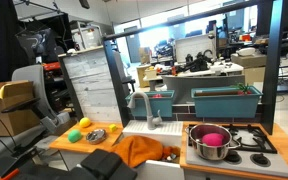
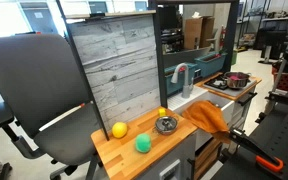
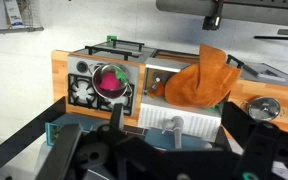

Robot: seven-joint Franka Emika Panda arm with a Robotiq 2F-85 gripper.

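In the wrist view my gripper stands open over the toy kitchen, its dark fingers wide apart with only the faucet and counter visible below the gap. An orange cloth [image 3: 201, 80] lies crumpled across part of the sink [image 1: 168, 129], hanging toward the counter's front edge. A metal pot [image 1: 214, 151] sits on the stove side with a pink object [image 1: 213, 139] inside. On the other side of the sink are a metal bowl [image 2: 166, 126], a yellow ball [image 2: 119, 130], a green ball [image 2: 142, 144] and a small yellow item [image 2: 162, 113].
The faucet [image 1: 141, 103] rises behind the sink. Teal shelf bins [image 1: 225, 104] and a dark overhead frame [image 1: 194, 17] stand at the back. Burners [image 1: 252, 139] line the stove beside the pot. An office chair [image 2: 67, 130] stands outside the kitchen.
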